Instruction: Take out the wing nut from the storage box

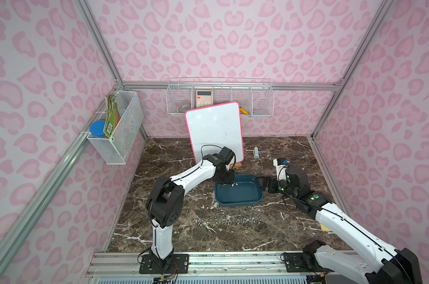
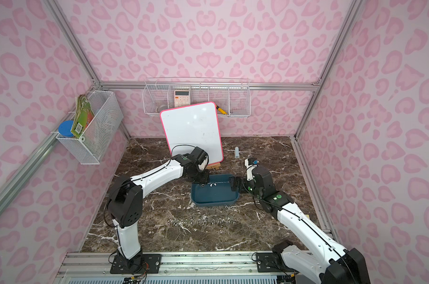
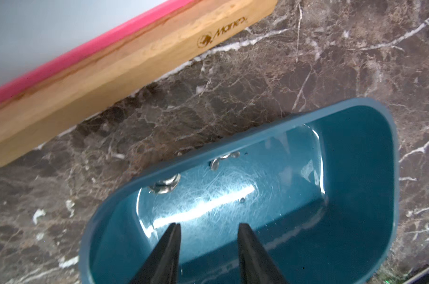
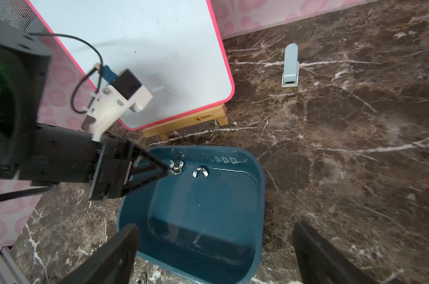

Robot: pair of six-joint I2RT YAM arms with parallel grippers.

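The blue storage box (image 1: 239,196) sits mid-table. In it, along the back wall toward the left, lie wing nuts (image 4: 200,171), clearest in the right wrist view; in the left wrist view they show by the far wall (image 3: 223,158). My left gripper is above the box's back-left part, fingers apart with nothing seen between them, pointing down. My right gripper is at the box's right end, higher and to the side, fingers wide apart and empty.
A whiteboard (image 1: 214,127) on a wooden stand (image 3: 129,66) rises just behind the box. A light-blue stapler-like object (image 4: 290,64) lies behind to the right. Small metal pieces line the table in front. Wire baskets hang on the walls.
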